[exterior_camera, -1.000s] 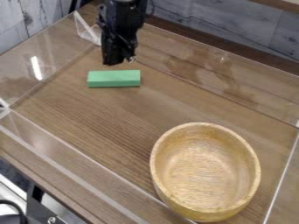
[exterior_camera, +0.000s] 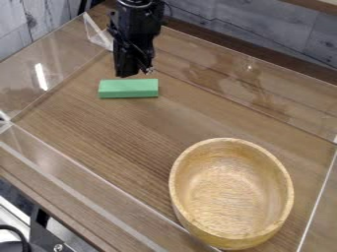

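Observation:
A black gripper hangs at the upper left, just above and behind a green rectangular block that lies flat on the wooden table. The gripper looks narrow; whether anything is between its fingers is too small to tell. A round tan bowl stands at the lower right, well apart from the block.
A clear plastic piece at the back left, behind the gripper, is hard to make out. The table's middle and back right are bare. A wall runs along the back, and black cables lie beyond the lower left edge.
The gripper has shifted only slightly near the same spot; the block and bowl have not moved.

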